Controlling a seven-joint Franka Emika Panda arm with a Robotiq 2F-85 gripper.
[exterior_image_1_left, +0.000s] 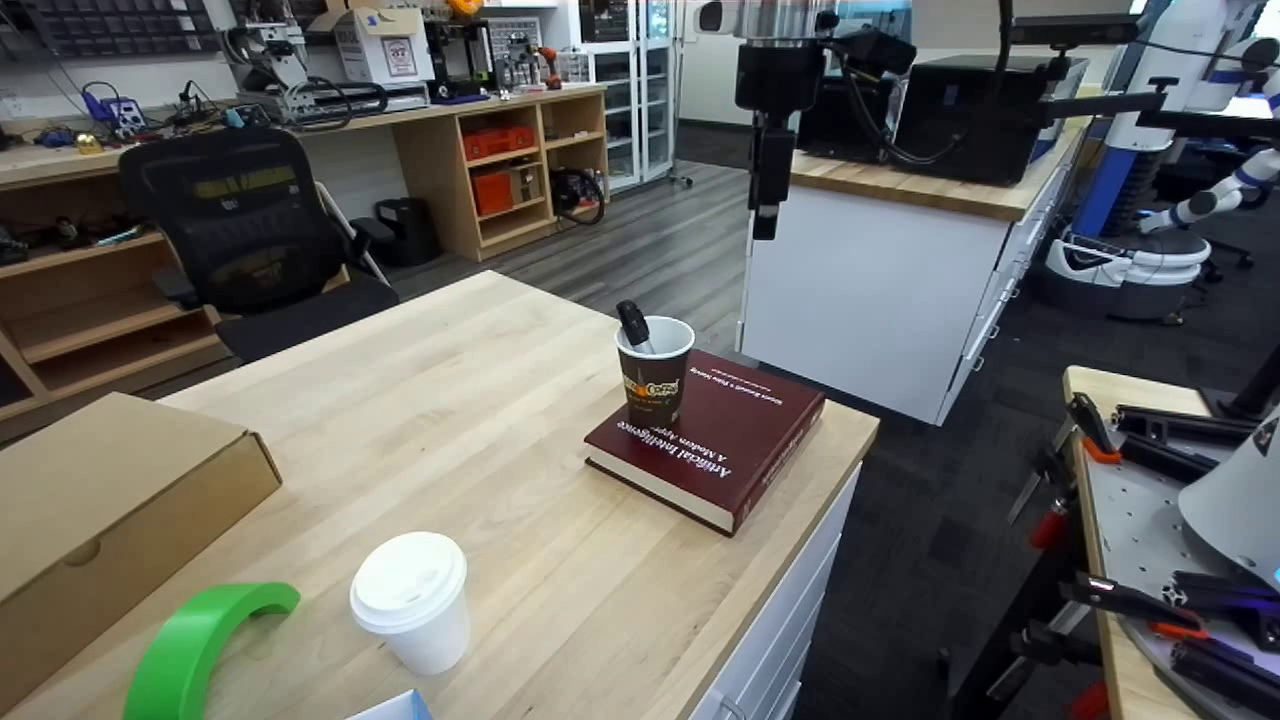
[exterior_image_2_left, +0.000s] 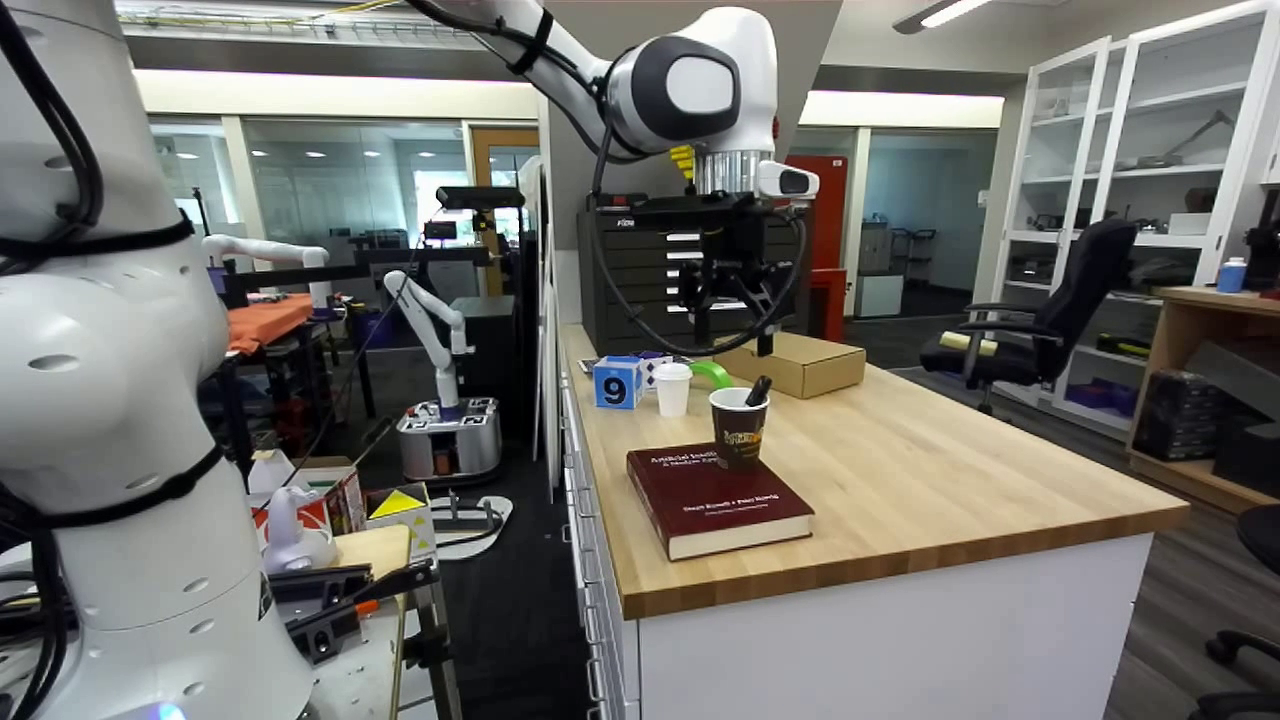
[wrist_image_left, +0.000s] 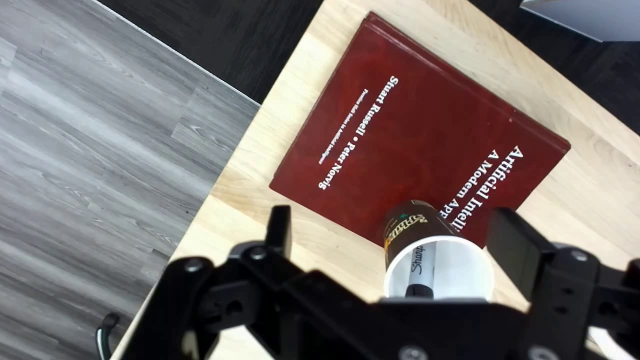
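Note:
On the wooden table, a dark red textbook (exterior_image_1_left: 744, 420) lies flat, and a brown paper cup with a white rim (exterior_image_1_left: 651, 390) stands upright on its edge. A marker (exterior_image_1_left: 633, 324) leans inside the cup, its black end poking above the rim. My gripper is open, its two fingers spread wide with nothing held between them. From the wrist camera, the cup (wrist_image_left: 414, 225) appears below and between the fingers, its lower part in view cut off by the gripper body. In the first exterior view the gripper (exterior_image_1_left: 765, 228) hangs well above the table.
A white lidded cup (exterior_image_1_left: 414, 600), a green arch (exterior_image_1_left: 192, 648) and a cardboard box (exterior_image_1_left: 120, 504) occupy the table's other side. A blue block with a 9 (exterior_image_2_left: 617, 382) sits beside the lidded cup. Bare tabletop (exterior_image_2_left: 960, 468) spreads out beside the book.

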